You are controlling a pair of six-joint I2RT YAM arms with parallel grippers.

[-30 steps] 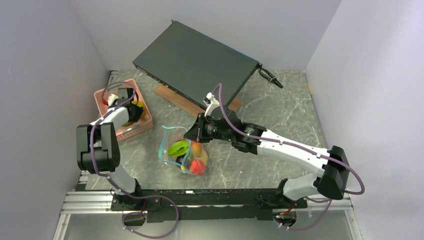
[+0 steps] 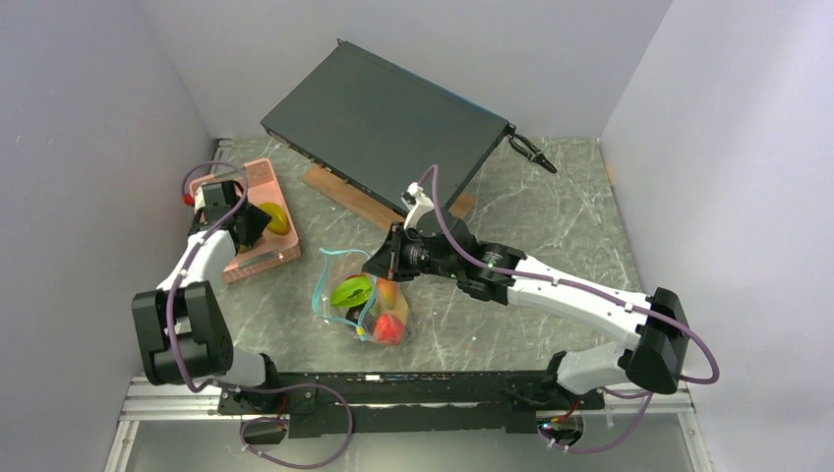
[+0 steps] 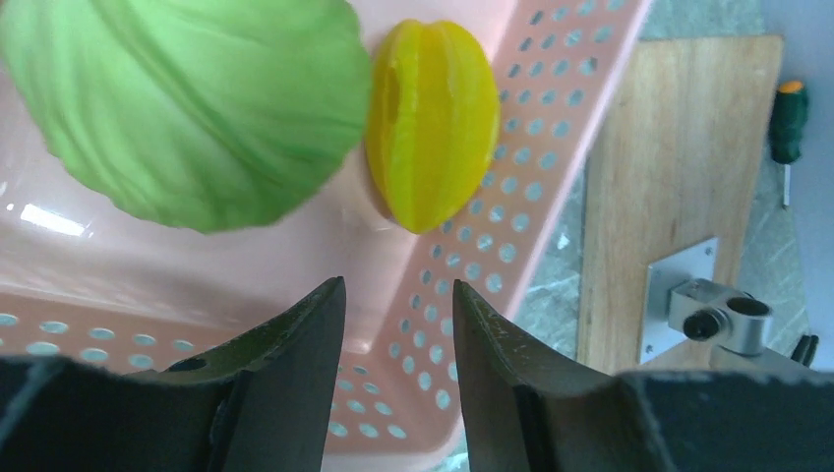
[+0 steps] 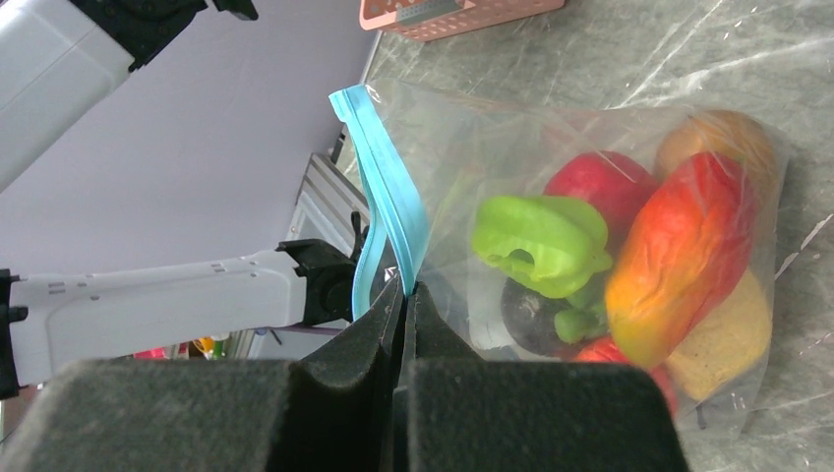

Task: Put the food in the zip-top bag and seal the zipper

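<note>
My left gripper hangs in the pink basket [image 2: 280,251], fingers apart with nothing between them, near a yellow star fruit and a green leafy item [image 3: 187,98]. The clear zip bag [image 4: 443,128] holds several foods, among them a green pepper [image 4: 536,241], a red-orange mango [image 4: 679,256] and a red round fruit [image 4: 600,182]. My right gripper is shut on the bag's blue zipper strip [image 4: 388,187] at its edge.
A large dark panel [image 2: 384,118] on a wooden board [image 2: 344,197] stands at the back. Pliers [image 2: 533,152] lie to its right. The right side of the table is clear.
My left arm has shifted leftward over the basket, uncovering more of the yellow star fruit in the top view. The right arm and bag are unchanged.
</note>
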